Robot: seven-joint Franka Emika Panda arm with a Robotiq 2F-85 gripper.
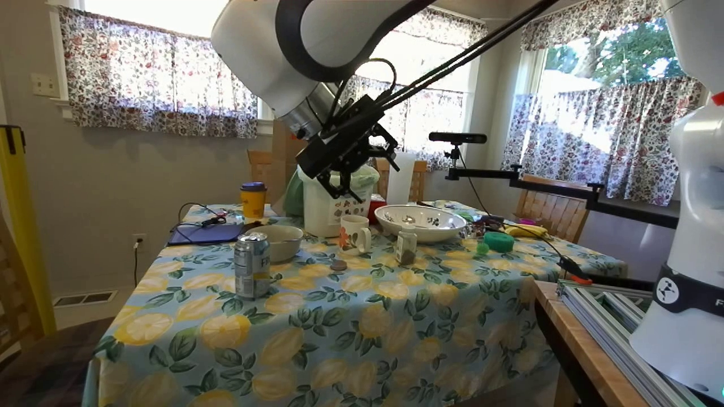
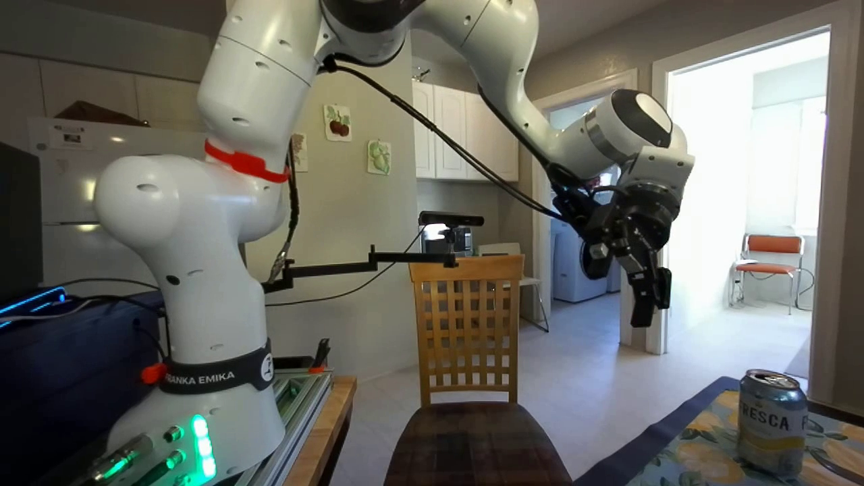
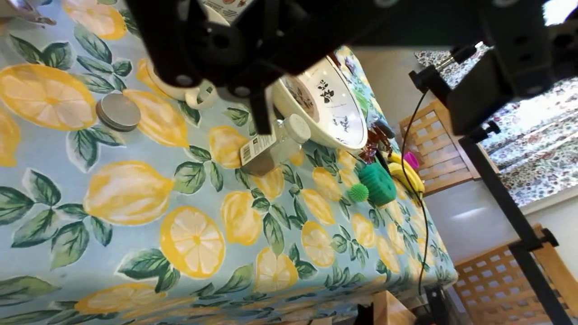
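Above the table, my gripper [image 1: 377, 182] hangs tilted, its two fingers spread apart with nothing visible between them. Exterior view 2 shows the same gripper [image 2: 653, 304] well above table height. Beneath it in the wrist view lie a clear bottle [image 3: 276, 146] with a white cap and a round grey lid [image 3: 118, 112]. The bottle [image 1: 405, 245] stands upright in exterior view 1, near a white patterned mug [image 1: 353, 234]. A finger covers part of the scene by the bottle in the wrist view.
A silver can [image 1: 251, 265] stands at the near left beside a bowl [image 1: 279, 242]. Behind are a lined white bin [image 1: 322, 207] and a wide white bowl [image 1: 426, 234]. A green roll [image 1: 499, 241] and bananas [image 1: 526, 231] lie right. The table's front is otherwise clear.
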